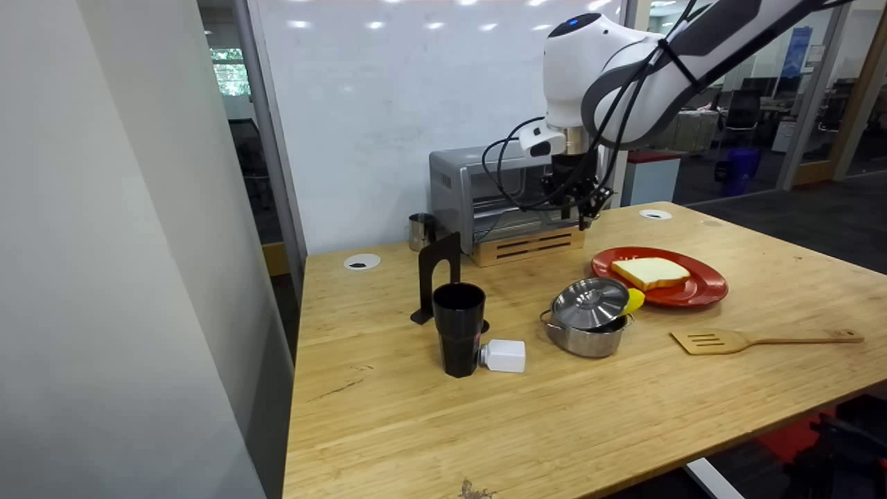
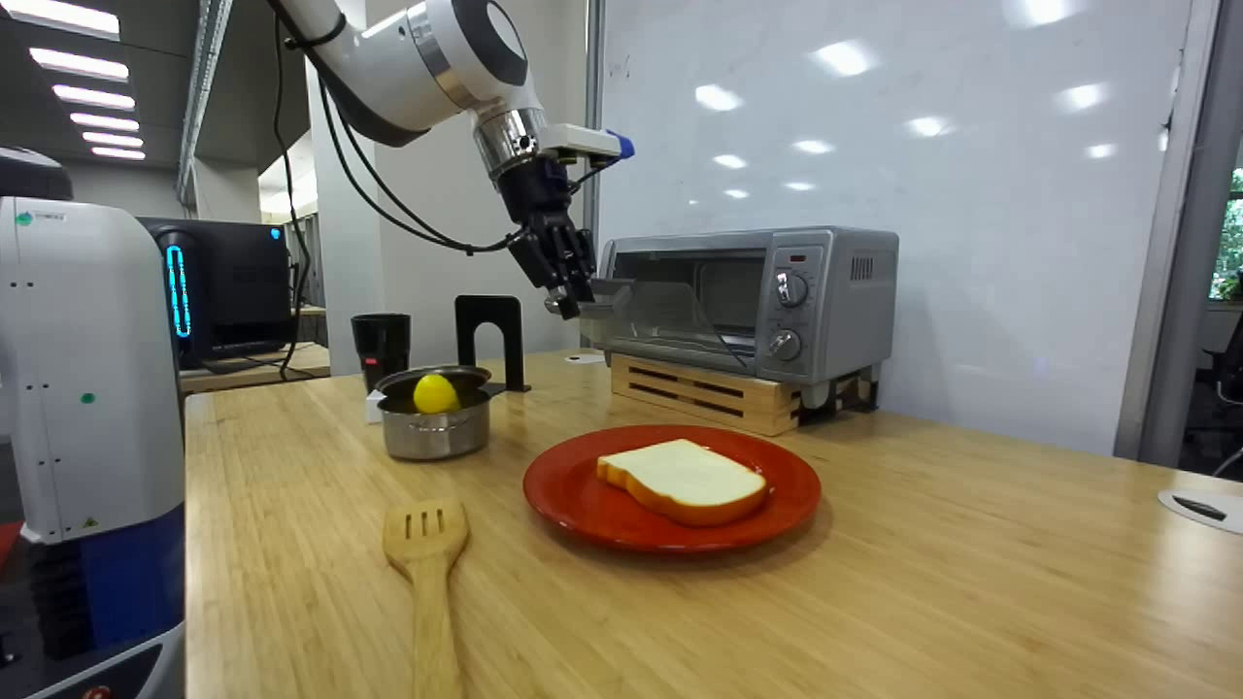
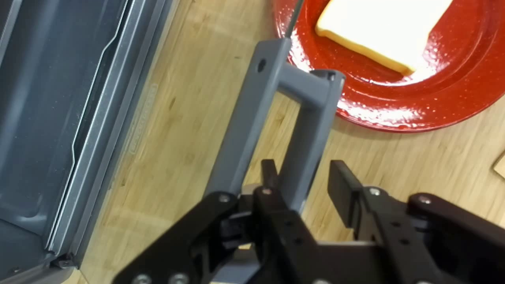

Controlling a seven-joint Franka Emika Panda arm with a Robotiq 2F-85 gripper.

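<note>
A grey toaster oven [image 2: 859, 305] stands against the whiteboard, its glass door [image 2: 664, 320] tilted partway down. In the wrist view the door's grey handle [image 3: 246, 118] runs under my gripper. The fingers are part open: one finger [image 3: 270, 172] overlaps the slot of the handle, and the other finger [image 3: 343, 182] is outside its outer bar. That bar shows between the two fingers, though I cannot tell whether they touch it. From the side, the gripper [image 2: 571, 301] is at the door's outer edge.
A red plate [image 2: 559, 501] with a bread slice [image 2: 688, 472] lies in front of the oven. Nearby are a steel pot [image 1: 586, 339] with its lid [image 1: 590, 303], a yellow object [image 2: 436, 394], a wooden spatula [image 1: 719, 341], a black cup [image 1: 459, 328] and a white bottle [image 1: 504, 356].
</note>
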